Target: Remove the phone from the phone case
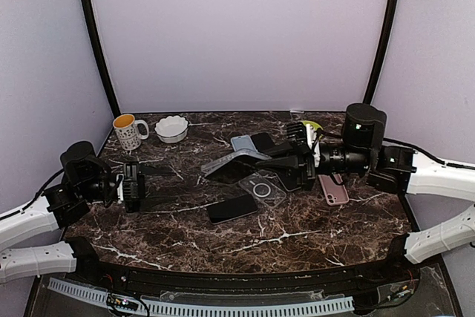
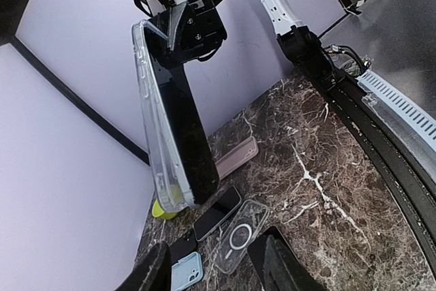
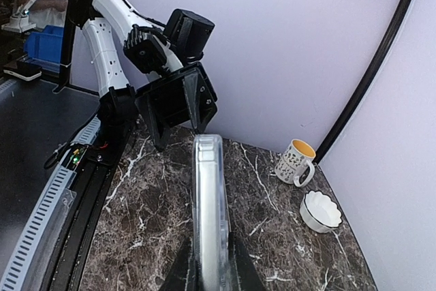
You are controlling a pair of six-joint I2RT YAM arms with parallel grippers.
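Observation:
My right gripper (image 1: 283,158) is shut on a phone in a clear case (image 1: 234,161), held up over the middle of the table; in the left wrist view the dark phone (image 2: 180,127) shows beside the clear case wall (image 2: 153,127). In the right wrist view the case's edge (image 3: 210,202) points toward the left arm. My left gripper hangs at the left side, apart from the held phone, its fingers parted with nothing between them.
A black phone (image 1: 231,209), a clear case with a ring (image 1: 263,189), a blue phone (image 1: 241,142) and a pink phone (image 1: 334,192) lie on the table. A mug (image 1: 128,133) and white bowl (image 1: 171,133) stand back left. The front strip of the table is clear.

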